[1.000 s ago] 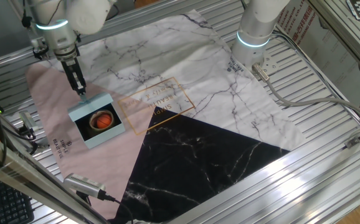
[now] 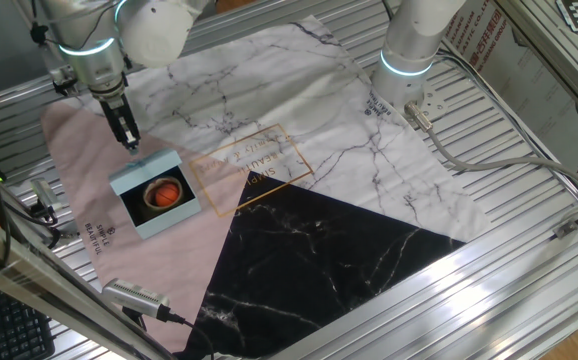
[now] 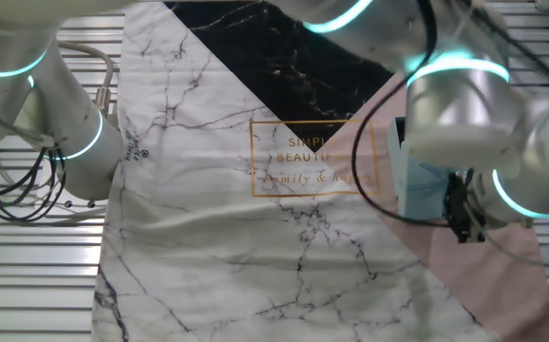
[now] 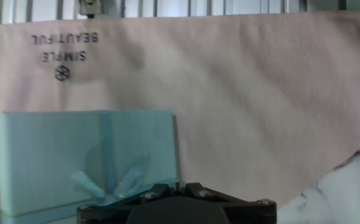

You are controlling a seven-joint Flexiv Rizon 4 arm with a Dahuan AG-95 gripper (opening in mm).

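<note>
A light blue gift box (image 2: 177, 222) stands on the pink part of the cloth, its lid (image 2: 146, 170) raised along the side toward my arm. Inside the box lies an orange ball (image 2: 163, 194) in a round, brownish holder (image 2: 150, 208). My gripper (image 2: 133, 150) points down at the outer side of the lid. From the wrist, the lid (image 4: 55, 149) shows a ribbon bow (image 4: 110, 194), and the gripper appears shut beside the lid's right end. Nothing shows between its fingers; whether they touch the lid is unclear. The arm partly covers the box (image 3: 417, 185) in the second exterior view.
A marble-patterned cloth (image 2: 369, 180) covers the slatted metal table, mostly bare around the box. My arm's base (image 2: 404, 75) stands at the back right. A grey device with a cable (image 2: 136, 298) sits near the front left.
My arm has shifted very slightly above the lid. The box, its raised lid and the ball look unchanged.
</note>
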